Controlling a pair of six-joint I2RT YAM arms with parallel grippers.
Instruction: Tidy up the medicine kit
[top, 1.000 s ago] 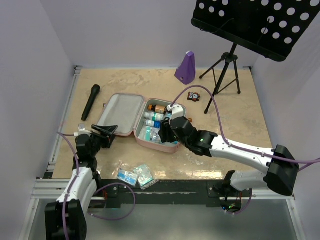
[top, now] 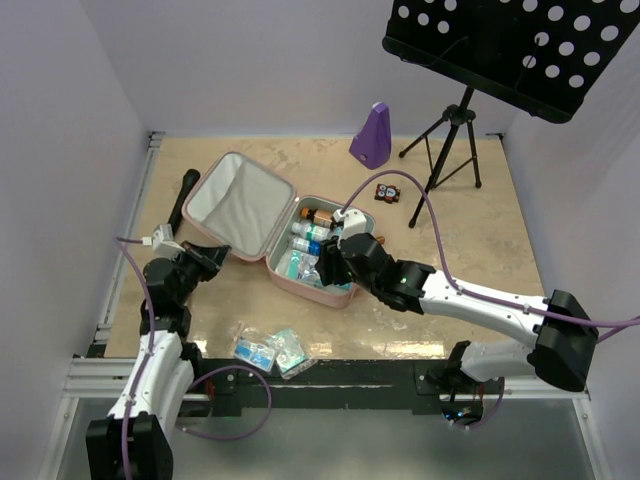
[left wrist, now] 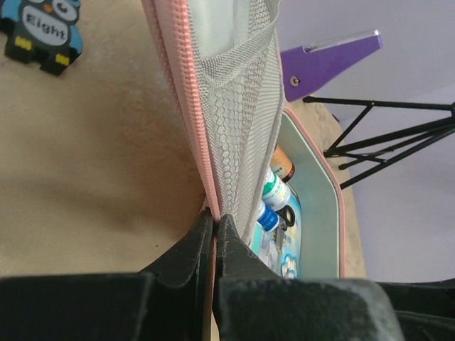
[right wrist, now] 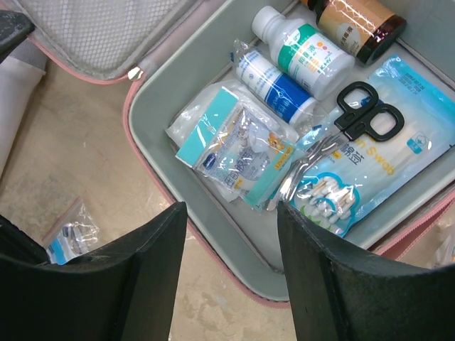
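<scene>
The pink kit's lid (top: pixel 240 203) is tilted up off the table, its mesh pocket facing my left wrist view. My left gripper is shut on the lid's pink zipper edge (left wrist: pixel 190 106). Over the near side of the kit's tray (right wrist: pixel 153 160), my right gripper is part open with nothing between its fingers. Inside the tray lie a brown bottle (right wrist: pixel 359 27), a green-labelled white bottle (right wrist: pixel 306 53), a blue-labelled bottle (right wrist: pixel 274 84), bagged packets (right wrist: pixel 238 142), black-handled scissors (right wrist: pixel 370 114) and a blue swab pack (right wrist: pixel 384 145).
Bagged packets (top: pixel 256 352) lie on the table in front of the kit. A black microphone-shaped object (top: pixel 184 195) is left of the lid. At the back stand a purple metronome (top: pixel 373 138) and a black stand (top: pixel 460 115). The table's right side holds a small owl-shaped block and the stand's legs, with my right arm reaching across it.
My left gripper has closed on the lid's near corner and moved up and slightly left. The lid, flat before, is now raised and tilted. The right arm looks unchanged.
</scene>
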